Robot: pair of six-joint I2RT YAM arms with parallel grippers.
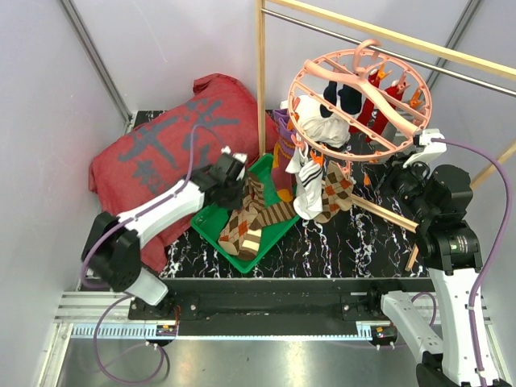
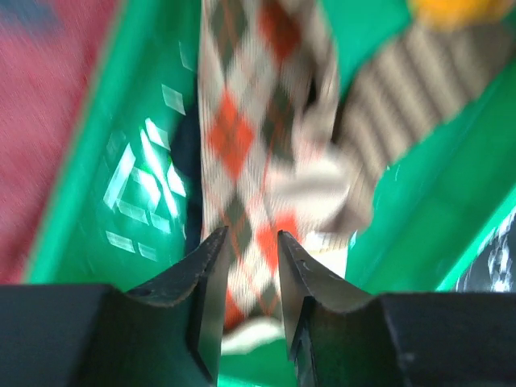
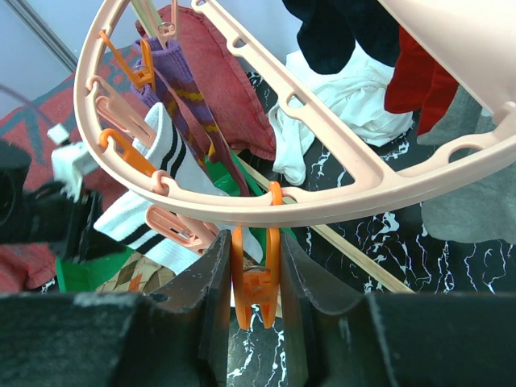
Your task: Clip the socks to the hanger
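Brown argyle socks (image 1: 239,227) lie in the green tray (image 1: 211,234), with striped cuffs (image 1: 276,214) bent to the right. Just above them, my left gripper is open, and no fabric appears clamped between its fingers. A round pink hanger (image 1: 343,78) carries several clipped socks, among them a white one (image 1: 307,185) with black stripes and a purple one (image 3: 179,66). At the hanger's rim, my right gripper is shut on an orange clip (image 3: 258,284); that clip shows no sock in it.
A red cushion (image 1: 181,133) leans behind the tray on the left. Wooden bars (image 1: 261,81) and a metal rail (image 1: 347,38) frame the hanger. Dark marbled floor (image 1: 322,254) lies bare in front of the hanger.
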